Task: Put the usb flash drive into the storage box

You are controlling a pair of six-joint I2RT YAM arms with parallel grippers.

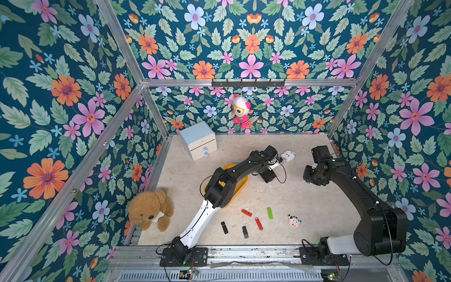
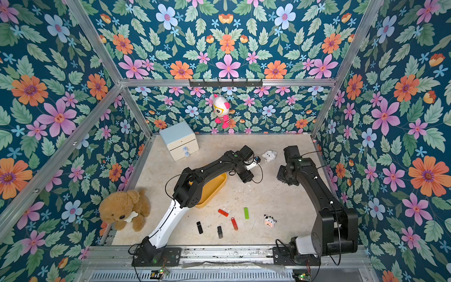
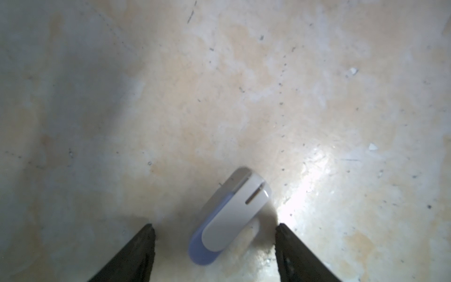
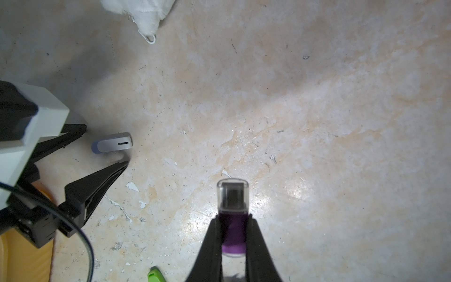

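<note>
A grey usb flash drive with a blue end (image 3: pixel 230 216) lies on the table between the fingertips of my left gripper, which is open around it. The right wrist view also shows this drive (image 4: pixel 112 143) beside the left fingers (image 4: pixel 101 181). My right gripper is shut on a purple usb flash drive with a clear cap (image 4: pixel 233 235), its sides against both fingers. Whether that drive touches the table I cannot tell. The yellow box (image 2: pixel 213 190) is partly hidden under the left arm. A light-blue-lidded box (image 1: pixel 199 140) stands at the back left.
Several other flash drives, including a green one (image 1: pixel 269 213) and a red one (image 1: pixel 258 224), lie near the front. A cow figure (image 1: pixel 294 220), a white plush (image 1: pixel 288 155) and a brown teddy (image 1: pixel 151 210) sit around. The right side of the table is mostly clear.
</note>
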